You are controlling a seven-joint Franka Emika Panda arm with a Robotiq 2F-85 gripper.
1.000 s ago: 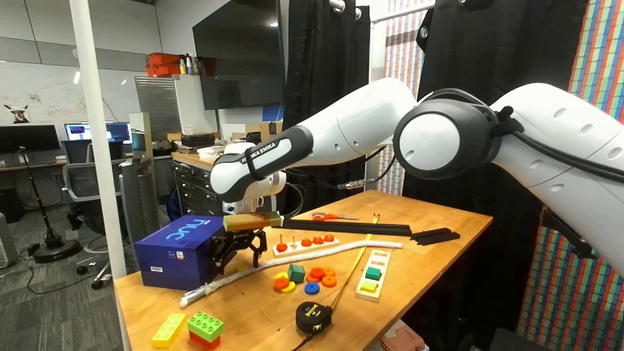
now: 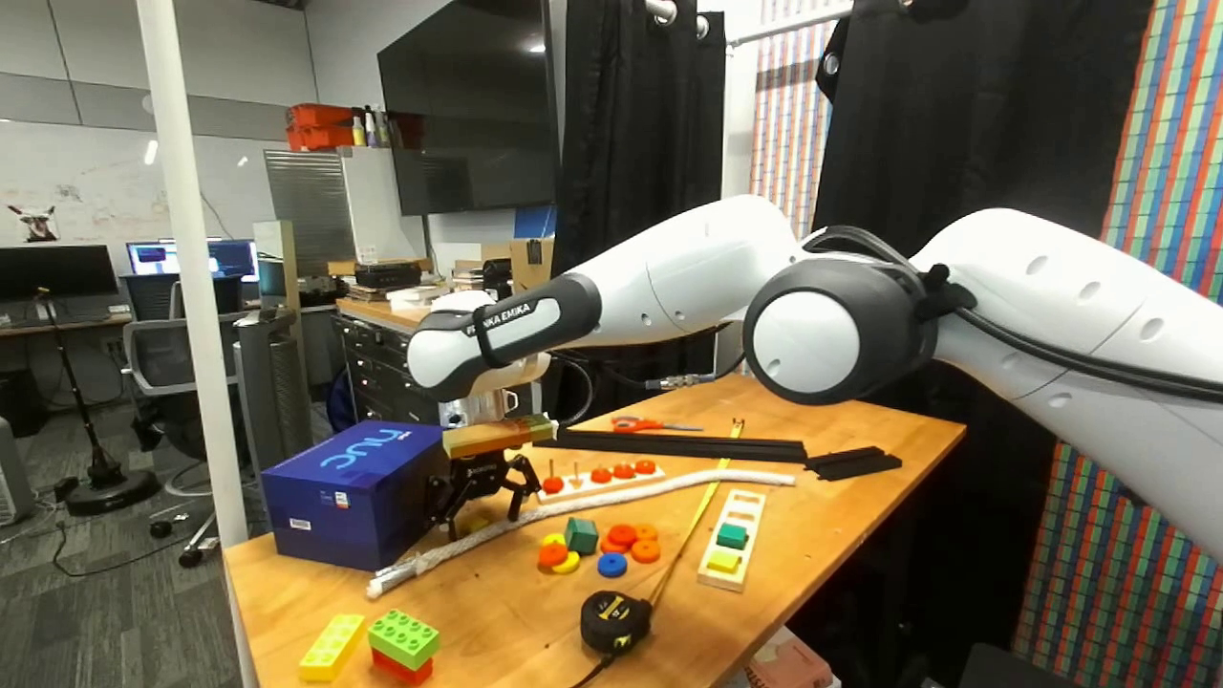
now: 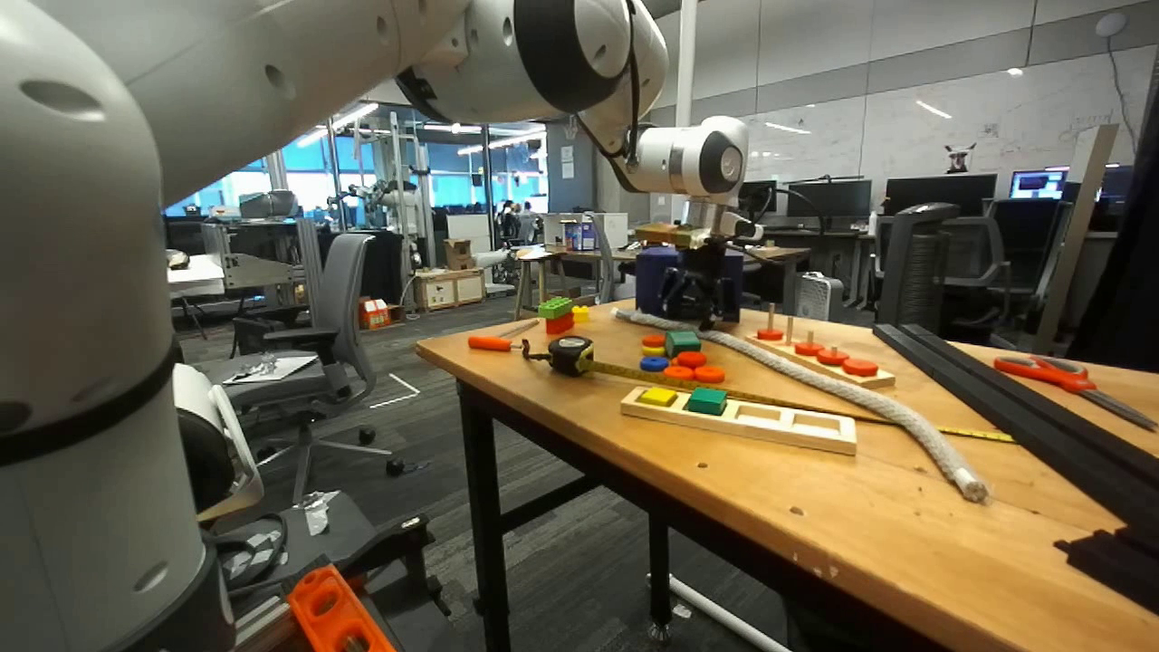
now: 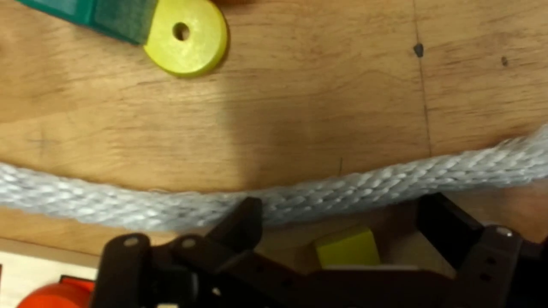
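Note:
A grey-white braided rope [image 2: 676, 483] runs across the table, bending gently from beside the blue box to the far end. My gripper [image 2: 487, 522] is low over its near part, next to the box. In the wrist view the rope [image 4: 118, 205] crosses the whole picture just ahead of the fingers, slightly under the left finger [image 4: 249, 218]. The fingers stand wide apart, and neither is closed on anything. A small yellow block [image 4: 348, 249] lies on the table between them, behind the rope. In exterior view 2 the dark gripper [image 3: 701, 315] partly hides the rope.
The blue box [image 2: 355, 493] stands close beside the gripper. A peg board [image 2: 602, 480] with red rings is just beyond the rope. Loose discs, a green block [image 2: 581, 535], a tape measure [image 2: 615, 621] and a shape tray [image 2: 731, 539] occupy the near side. Toy bricks [image 2: 403, 638] sit at the front.
My gripper has moved slightly right in exterior view 1, and the arm's elbow is lower. The rope has shifted a little to the right, its near end included. The box has turned slightly.

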